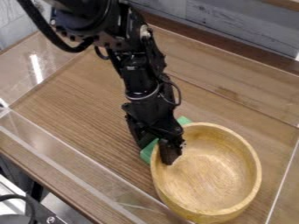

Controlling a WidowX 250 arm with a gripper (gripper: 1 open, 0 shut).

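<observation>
The black gripper [158,144] hangs low at the centre, its tips at the left rim of a pale wooden bowl [216,184] in the right lower part of the view. A green object [184,120] lies behind and under the gripper, beside the bowl, partly hidden. Whether the fingers are shut or hold the green object or the rim is unclear.
The wooden table [70,114] is bare to the left and back. A clear strip runs along its front left edge, with cables beyond it at lower left. A wall [233,31] stands behind.
</observation>
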